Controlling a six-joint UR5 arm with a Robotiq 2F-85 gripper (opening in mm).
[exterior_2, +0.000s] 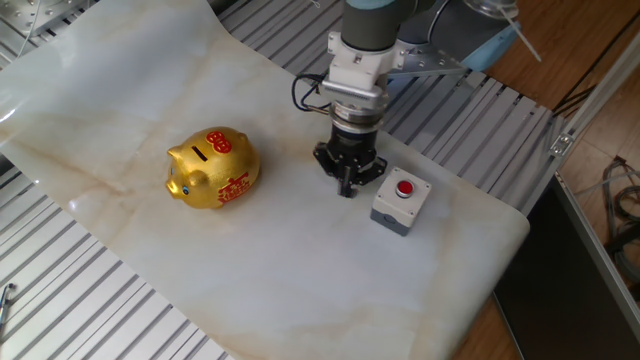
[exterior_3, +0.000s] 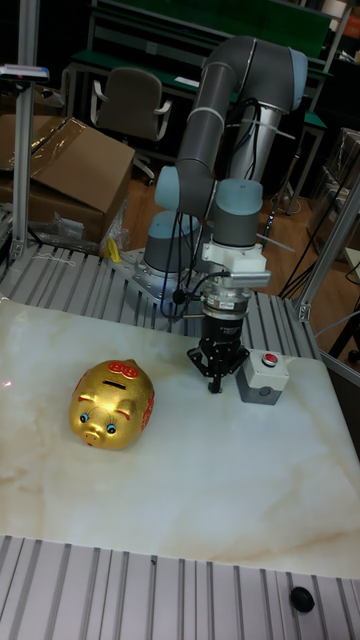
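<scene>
My black gripper (exterior_2: 347, 188) points down at the marbled sheet, its fingers brought together over the spot where a disc lay. Whether the disc is between them or hidden behind them I cannot tell. In both exterior views the gripper (exterior_3: 216, 386) looks shut, low over the sheet. A golden piggy bank (exterior_2: 213, 168) with a dark coin slot on its back stands well to the left of it in both views.
Close to the gripper's right stands a grey-white box (exterior_2: 401, 203) with a red button (exterior_2: 404, 188). The marbled sheet (exterior_2: 290, 280) is clear in front and between gripper and pig. A small black round object (exterior_3: 302, 599) sits on the slatted front edge.
</scene>
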